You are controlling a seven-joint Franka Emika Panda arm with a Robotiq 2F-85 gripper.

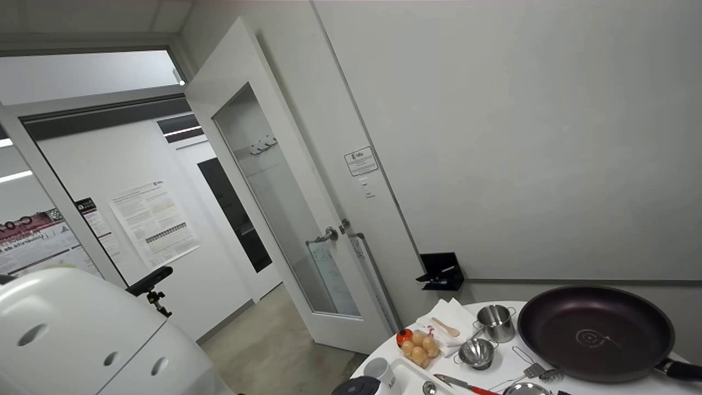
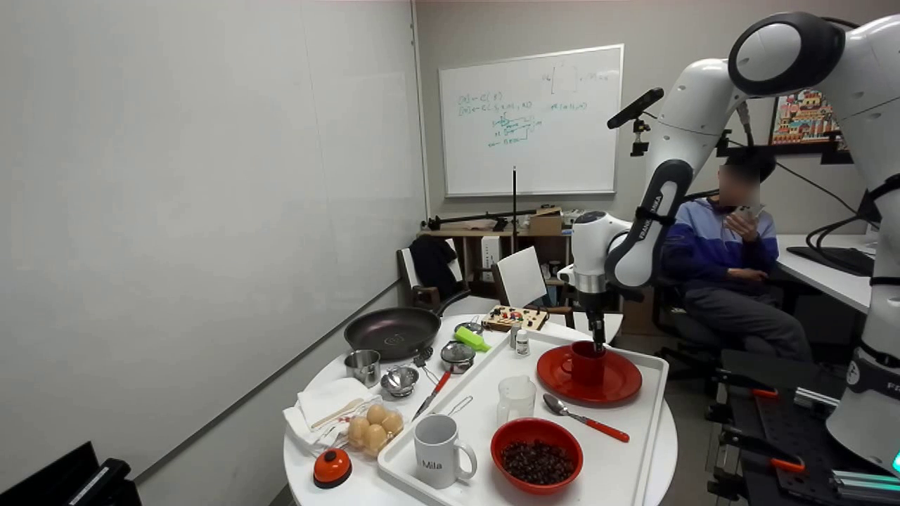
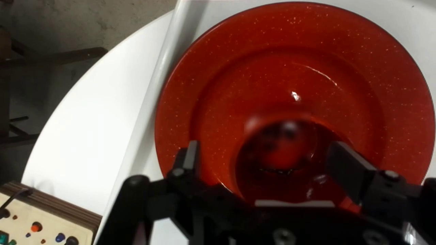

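Observation:
A red mug [image 2: 583,368] stands upright on the red plate [image 2: 622,381], toward the far end of the white tray. My gripper is open and points down at the mug. In the wrist view, one finger [image 3: 191,157] lies left of the mug's rim and the other finger [image 3: 347,169] overlaps its right rim. Whether that right finger is inside or outside the mug cannot be told. The mug's dark inside [image 3: 282,163] shows a blurred reflection. Exterior view 2 has the fingertips at the mug's top.
Elsewhere on the tray are a clear cup [image 2: 515,398], a spoon [image 2: 590,422], a red bowl [image 2: 540,459] of dark beans and a white mug [image 2: 439,455]. Left of the tray stand a pan [image 2: 392,332] and metal pots [image 2: 398,381]. A knob box [image 2: 515,318] sits behind.

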